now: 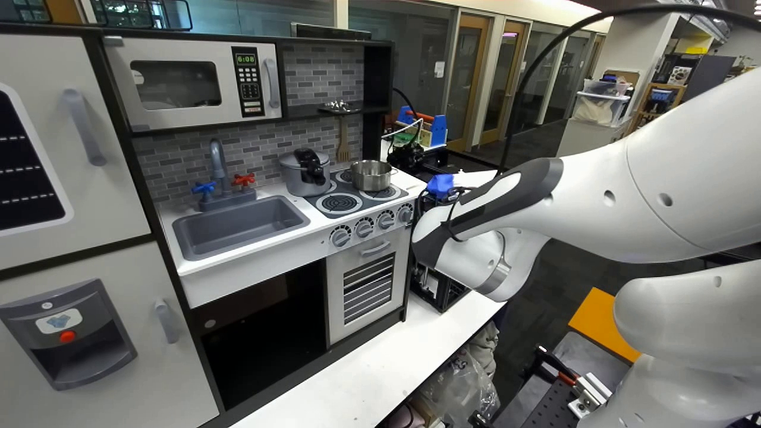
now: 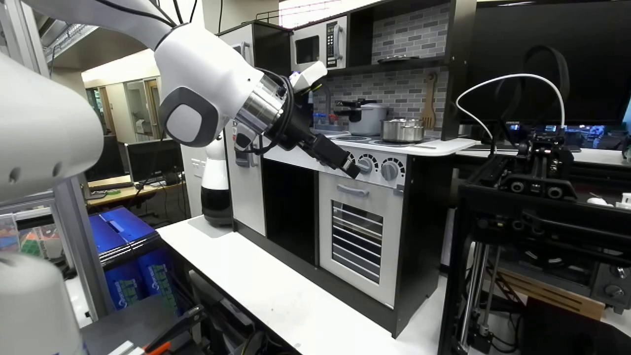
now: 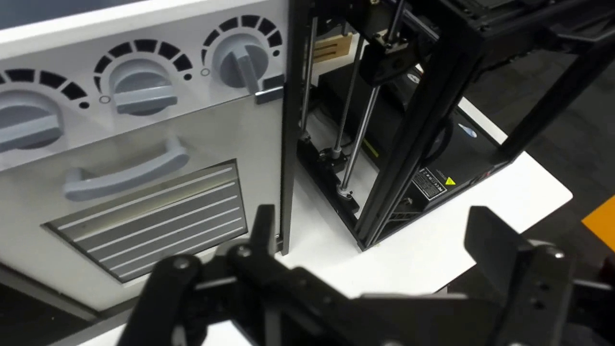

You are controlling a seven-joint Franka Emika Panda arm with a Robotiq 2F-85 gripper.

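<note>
My gripper stands open in the wrist view, its black fingers (image 3: 264,228) wide apart with nothing held between them. In exterior view 2 the gripper (image 2: 353,169) appears in front of the stove's knob panel; whether it touches is unclear. The wrist view shows the rightmost grey stove knob (image 3: 240,60) with its handle turned nearly upright, while a neighbouring knob (image 3: 144,89) has its handle close to level. Below the knobs, the oven door (image 3: 253,150) is shut, with a curved grey handle (image 3: 129,173). In exterior view 1 my arm hides the gripper.
A steel pot (image 1: 371,175) and a grey pressure cooker (image 1: 305,172) stand on the stovetop. Left of them is an empty sink (image 1: 239,224). A black-framed machine (image 3: 403,155) stands close to the kitchen's right side. The white bench (image 2: 260,290) in front is clear.
</note>
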